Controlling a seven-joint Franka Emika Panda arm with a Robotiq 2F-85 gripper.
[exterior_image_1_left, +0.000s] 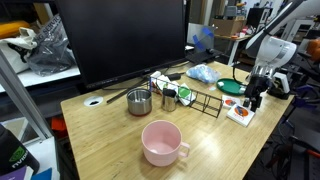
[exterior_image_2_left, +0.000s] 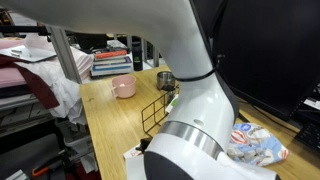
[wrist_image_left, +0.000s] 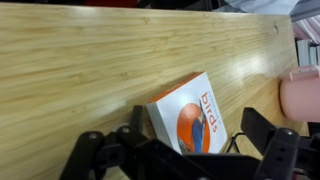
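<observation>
A small white book (wrist_image_left: 195, 122) with an orange circle and the word "birds" lies flat on the wooden table. In the first exterior view the book (exterior_image_1_left: 240, 115) is near the right end of the table. My gripper stands open over it, one dark finger (wrist_image_left: 125, 140) beyond its left edge and the other to its right. No grip on the book shows. The near part of the book is hidden behind the gripper. From the first exterior side, the gripper (exterior_image_1_left: 254, 101) is low, by the book's right side.
A black wire rack (exterior_image_1_left: 200, 99) stands left of the book, with a metal pot (exterior_image_1_left: 139, 102) farther left. A pink mug (exterior_image_1_left: 162, 143) is near the front edge. Behind are a green plate (exterior_image_1_left: 231, 86) and a plastic bag (exterior_image_1_left: 203, 73). Bare table lies between mug and book.
</observation>
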